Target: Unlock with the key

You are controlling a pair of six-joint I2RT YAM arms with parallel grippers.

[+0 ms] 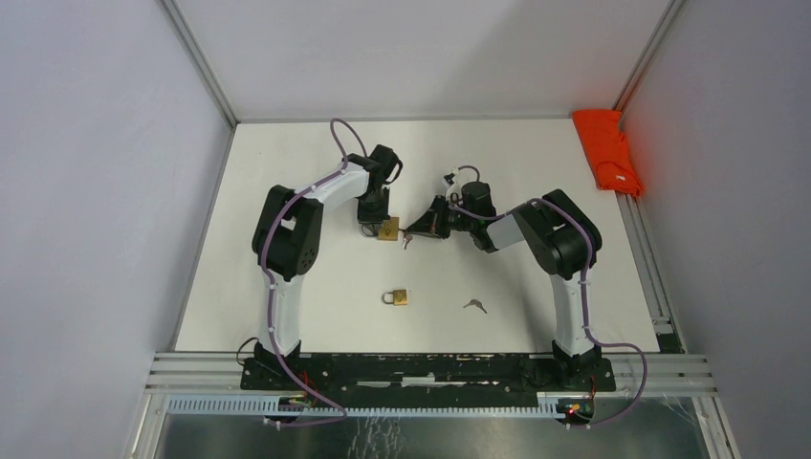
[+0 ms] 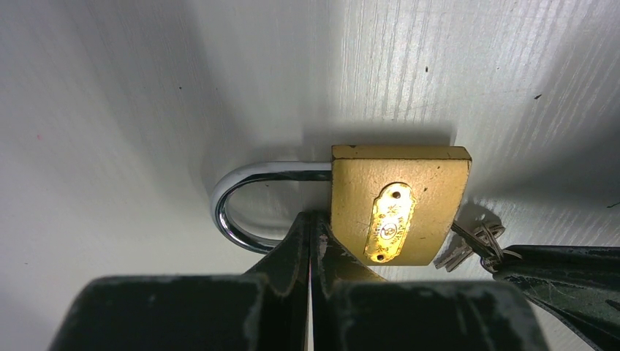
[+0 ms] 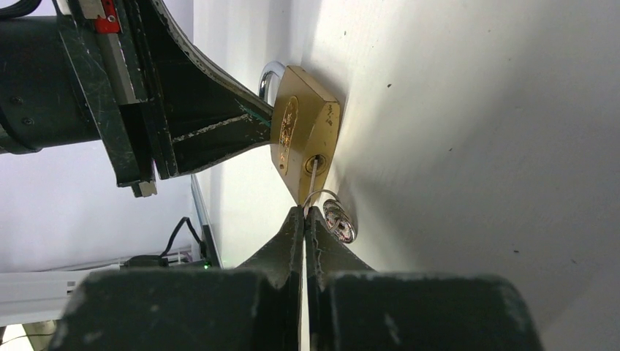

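A brass padlock (image 2: 431,197) lies on the table with its steel shackle (image 2: 227,194) pointing left; the shackle sits against the body. My left gripper is shut, its fingertips at the lock body's shackle end, with nothing showing between them. In the right wrist view a thin key (image 3: 314,179) runs from my right gripper to the round keyhole (image 3: 316,164). The right fingers are shut on that key. Its blade meets the keyhole; how deep it sits I cannot tell. Other keys (image 3: 338,221) hang from its ring beside the fingertips.
A second, smaller padlock (image 1: 396,297) lies nearer the front, and another set of keys (image 1: 475,305) rests to its right. Folded orange cloth (image 1: 607,148) covers the far right corner. Bare table surrounds both locks.
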